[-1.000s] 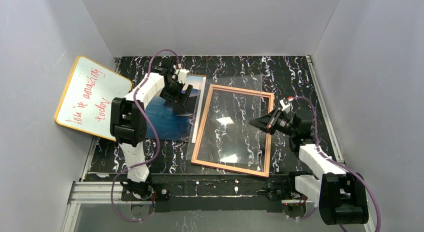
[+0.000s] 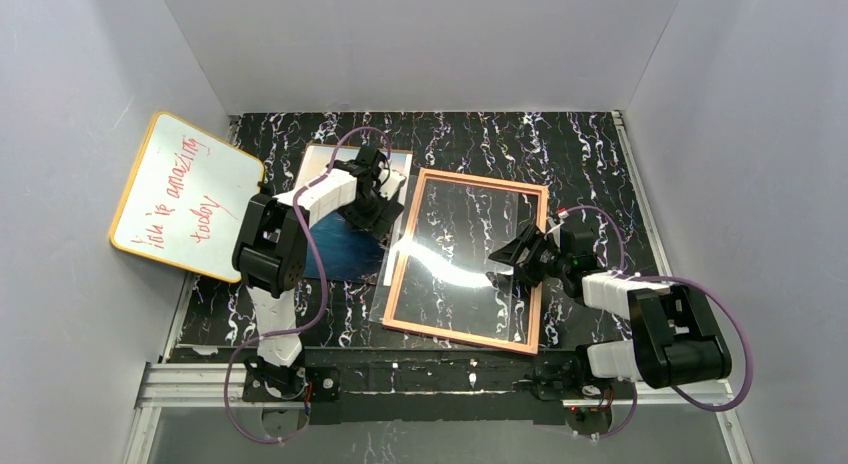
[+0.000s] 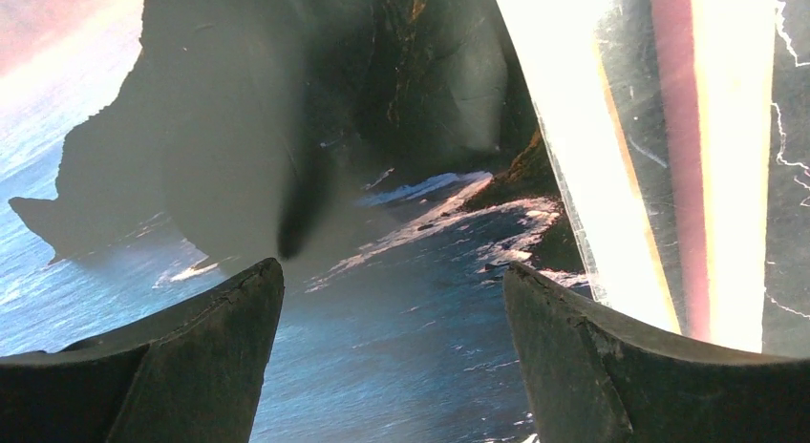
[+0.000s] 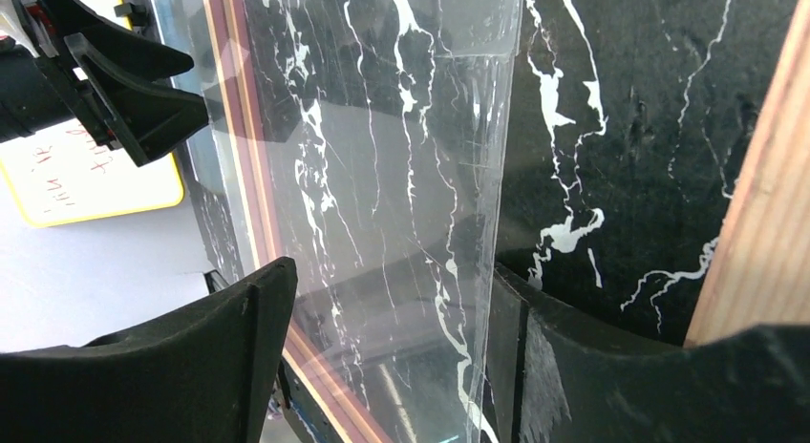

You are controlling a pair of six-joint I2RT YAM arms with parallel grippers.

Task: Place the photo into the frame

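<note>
A wooden photo frame (image 2: 544,204) lies on the dark marbled table, with a clear sheet (image 2: 437,234) over its opening, catching a bright glare. The sheet's left part reaches past the frame's left side. At the frame's right side, my right gripper (image 2: 507,262) stands open. In the right wrist view, the clear sheet (image 4: 382,176) has its edge between the open fingers, close to the right one (image 4: 511,338). The photo (image 2: 335,239), a blue sea picture with dark rock, lies left of the frame. Over its right part is my left gripper (image 2: 377,220), part open, nothing visible between its fingers.
A whiteboard (image 2: 185,194) with red writing leans at the left wall. Bare table (image 2: 480,139) shows behind the frame. Grey walls (image 2: 420,44) close off the back and sides.
My right gripper has shifted slightly left and lower over the frame's right side. The left gripper has moved right and toward the front, to the photo's right side. Glare on the sheet has changed shape.
</note>
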